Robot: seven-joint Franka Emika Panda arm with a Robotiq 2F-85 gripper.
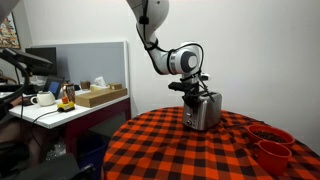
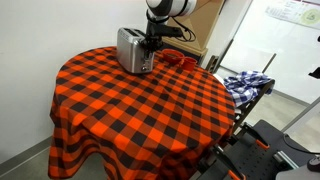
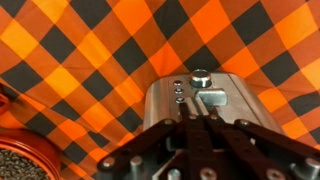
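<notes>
A silver toaster [image 1: 206,113] stands upright on the red-and-black checked tablecloth. Right at its control end, my gripper [image 1: 189,99] points downward; the second exterior view has the gripper [image 2: 149,47] against the same end of the toaster [image 2: 130,50]. Seen from the wrist, the fingers are closed together above the lever [image 3: 212,97], near the round knob [image 3: 200,79] and a row of small buttons [image 3: 178,91]. Nothing shows between the fingertips. Whether they touch the lever cannot be made out, as the gripper body hides much of the toaster.
A red bowl [image 1: 284,141] with dark contents and a red cup [image 1: 271,158] stand at the right in the first exterior view. The tablecloth [image 2: 120,105] is bare in front of the toaster. A white side desk [image 1: 50,118] with boxes lies beyond, at the left.
</notes>
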